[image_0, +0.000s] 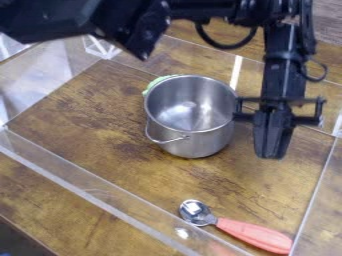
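My gripper (271, 140) hangs at the right of the camera view, just right of the steel pot, its fingers pointing down and shut, with nothing visible between them. The pot (191, 118) stands upright on the wooden surface, its wire handle down on the near side. A spoon (249, 230) with a metal bowl and a pink handle lies in the lower right, apart from pot and gripper.
Something green (156, 83) is partly hidden behind the pot. Clear plastic strips (107, 198) border the wooden work surface (74, 140). The left and lower middle of the wood are clear.
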